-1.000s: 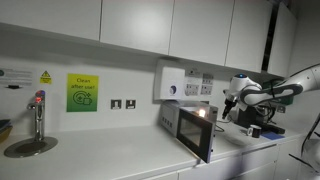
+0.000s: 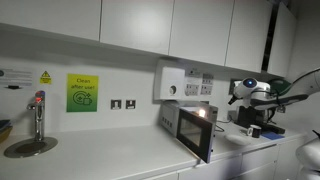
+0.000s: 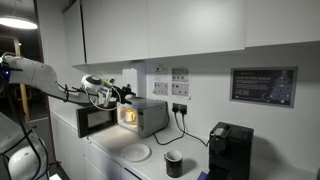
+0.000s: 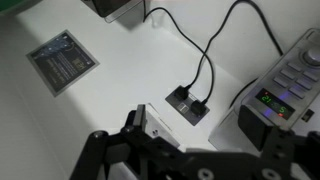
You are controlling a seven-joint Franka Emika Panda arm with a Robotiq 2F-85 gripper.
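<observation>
My gripper fills the lower edge of the wrist view, its dark fingers spread wide with nothing between them. In exterior view 1 the gripper (image 2: 233,100) hangs above the counter, to the right of the microwave (image 2: 190,128). The microwave's door (image 2: 196,134) stands open and a light glows near its top. From the other side, the microwave (image 3: 148,117) shows its open front and side, with the arm (image 3: 75,88) reaching in from the left. The wrist view shows part of the microwave's control panel (image 4: 285,90) at right.
A white plate (image 3: 136,153), a dark mug (image 3: 174,163) and a black coffee machine (image 3: 231,150) stand along the counter. Plugs and cables (image 4: 187,104) hang from the wall sockets. Cabinets (image 2: 135,25) overhang the counter. Left of the microwave, the counter (image 2: 110,150) is clear up to the tap (image 2: 39,120).
The arm has risen slightly and the gripper has shifted up and a little to the right in exterior view 1. The microwave and its open door look unchanged.
</observation>
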